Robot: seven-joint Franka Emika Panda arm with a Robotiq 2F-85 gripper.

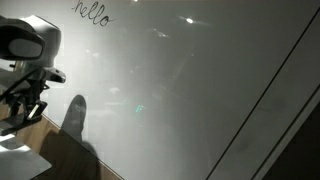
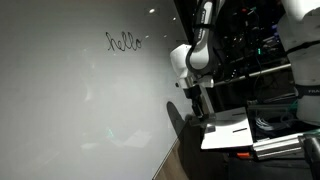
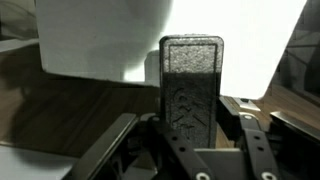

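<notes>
A large whiteboard (image 1: 170,90) bears the handwritten black word "hello" (image 1: 93,12), which shows near the top in both exterior views. My gripper is shut on a dark rectangular block (image 3: 190,88) with a lighter grey edge, resembling a board eraser. The block fills the space between the two fingers in the wrist view. In exterior view 1 the gripper (image 1: 28,98) hangs at the left, below and left of the writing. Exterior view 2 has the gripper (image 2: 198,103) above a white surface, apart from the lettering; the block is hard to make out there.
Beneath the gripper lies a white flat surface (image 3: 85,40), with brown wood-like floor (image 3: 30,110) beside it. Dark equipment and cables (image 2: 265,115) crowd the right of exterior view 2. Open space lies in front of the whiteboard.
</notes>
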